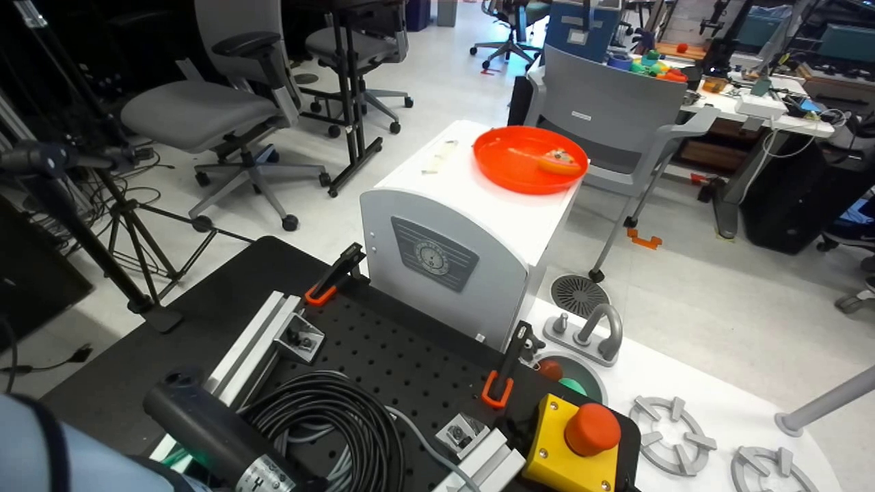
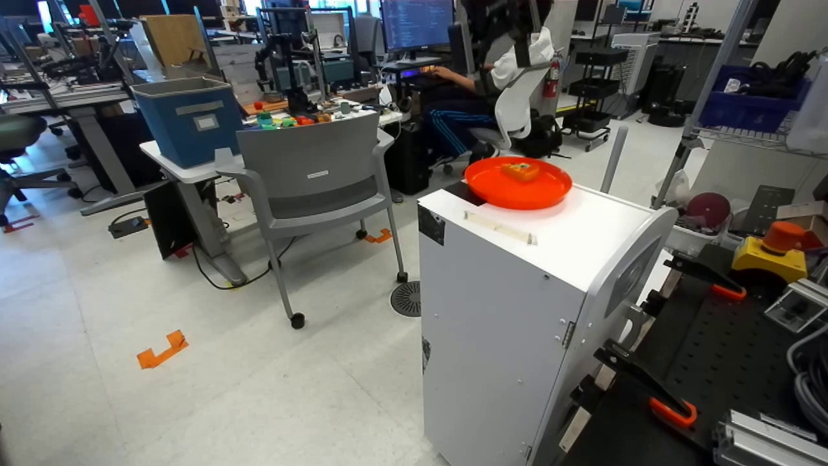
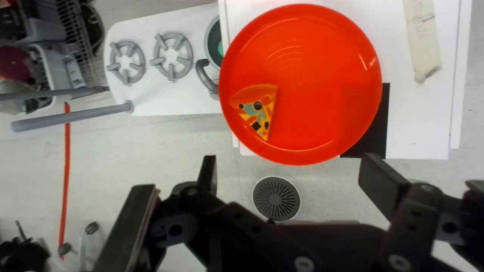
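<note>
A toy pizza slice point(image 3: 257, 107) lies on the left side of the red plate point(image 3: 313, 113), close to its rim, in the wrist view. The plate rests on the white top point(image 1: 472, 209) of the toy kitchen unit; the slice point(image 2: 520, 171) shows on it from the other side too. My gripper is open and empty, its two fingers spread wide below the plate in the wrist view, apart from plate and slice. Neither exterior view shows the gripper clearly.
A strip of tape point(image 3: 422, 38) sticks to the white top beside the plate. A sink faucet point(image 1: 607, 332) and burners point(image 1: 672, 436) lie on the lower counter. A grey chair point(image 1: 603, 115) stands behind the unit; the yellow emergency-stop box point(image 1: 570, 447) sits on the black table.
</note>
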